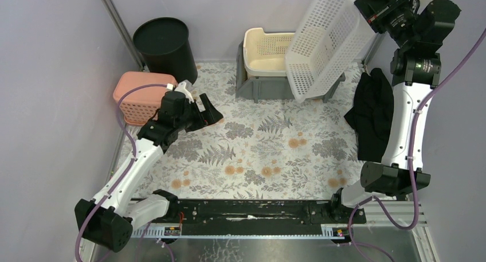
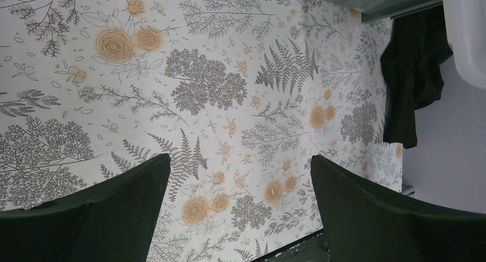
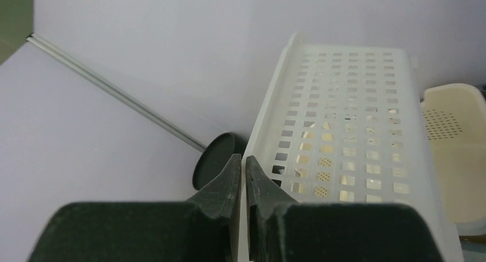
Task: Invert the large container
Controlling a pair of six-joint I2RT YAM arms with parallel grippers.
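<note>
A large white perforated container (image 1: 324,50) hangs tilted on edge at the upper right of the top view, held by its rim in my right gripper (image 1: 369,15). In the right wrist view its perforated side (image 3: 344,124) fills the middle, with the rim between the fingertips of that gripper. My left gripper (image 1: 209,110) is open and empty over the left-middle of the table; in the left wrist view its fingers (image 2: 97,216) stand wide apart over the patterned surface.
A cream basket (image 1: 266,44) sits in a grey crate (image 1: 269,89) at the back middle. A black bin (image 1: 163,44) and pink basket (image 1: 140,101) stand at left, a dark cloth (image 1: 369,118) at right. The middle and front table (image 1: 258,159) are clear.
</note>
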